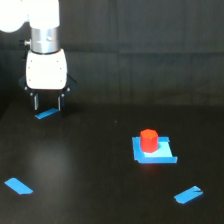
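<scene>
At the upper left, my gripper (48, 103) points down over the dark table. Its two fingers stand well apart, and nothing shows between them. A small red block (149, 140) rests on a pale square patch (163, 152) with blue edges, right of centre. The block lies well to the right of my gripper and nearer the camera, not touching it.
Blue tape strips mark the table: one (46, 114) near my gripper, another strip (18, 186) at the lower left, and a third strip (188, 195) at the lower right. A dark curtain (140, 50) hangs behind. The middle of the table is clear.
</scene>
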